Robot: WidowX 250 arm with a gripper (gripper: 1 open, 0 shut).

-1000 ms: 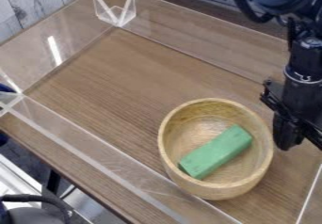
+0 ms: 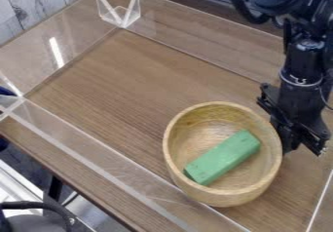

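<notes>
A round wooden bowl [image 2: 189, 129] sits on the tabletop at the lower middle, holding a green oblong block [image 2: 223, 157] that lies diagonally inside it. The black gripper [image 2: 302, 138] is low at the right, just beside the bowl's right rim. Its fingertips are dark and partly hard to make out; whether anything is between them does not show clearly, and it looks shut.
The wooden table [image 2: 117, 80] is clear to the left and behind the bowl. Transparent plastic edges run along the table's left and front, with a clear piece [image 2: 119, 12] at the back left. Cables lie beyond the front-left edge.
The gripper has shifted slightly left, toward the bowl's rim. The bowl and block look unchanged.
</notes>
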